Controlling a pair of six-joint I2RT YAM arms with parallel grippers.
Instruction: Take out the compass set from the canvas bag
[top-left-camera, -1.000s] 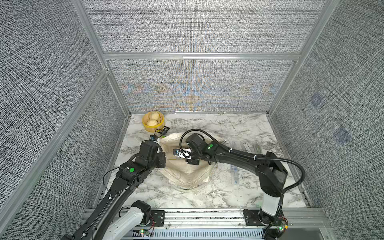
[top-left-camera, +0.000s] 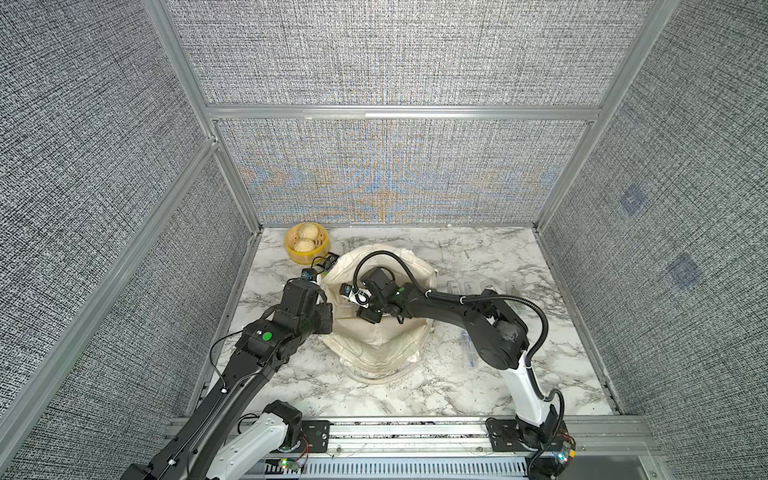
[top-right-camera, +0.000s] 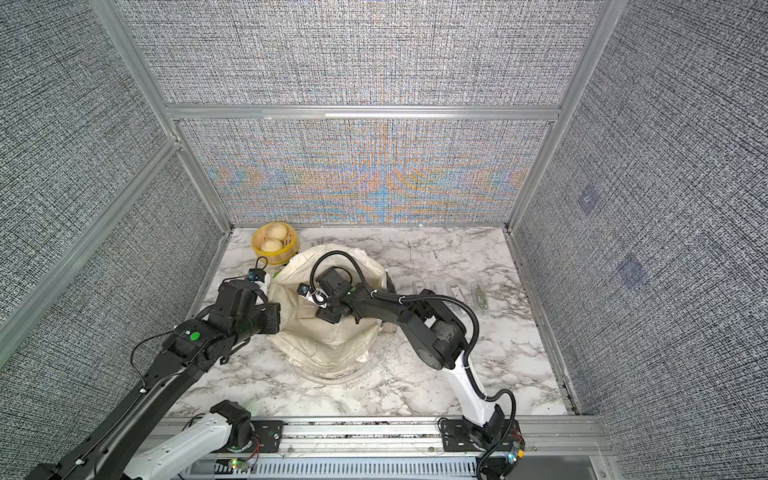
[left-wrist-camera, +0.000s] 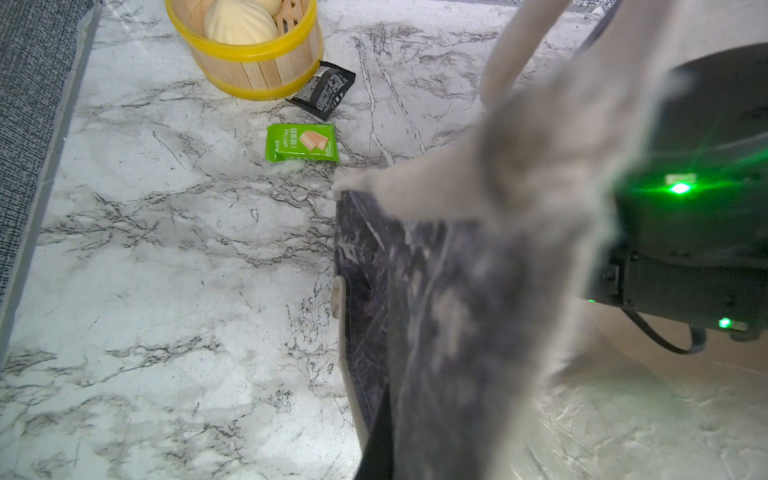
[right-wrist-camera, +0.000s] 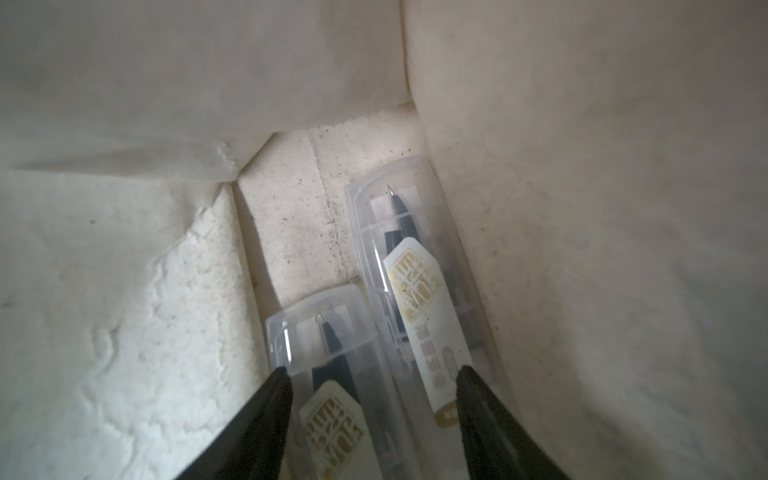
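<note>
The cream canvas bag (top-left-camera: 372, 352) lies spread open mid-table. My left gripper (top-left-camera: 320, 284) is at its left rim; the left wrist view shows blurred cloth close up, with the fingertips unclear. My right gripper reaches into the bag, its fingers part open above two clear plastic cases lying side by side on the bag's floor, one farther in (right-wrist-camera: 424, 296), the other lower (right-wrist-camera: 336, 432). Both have dark pointed tools and white labels inside, apparently compass sets.
A yellow steamer with buns (top-left-camera: 296, 252) stands back left, beside a black packet (left-wrist-camera: 320, 89) and a green packet (left-wrist-camera: 301, 142). Several clear packages (top-right-camera: 480, 296) lie right of the bag. The back of the table is largely clear.
My right arm has bent higher at the elbow and its wrist has shifted slightly left within the bag. The left arm is nearly unchanged.
</note>
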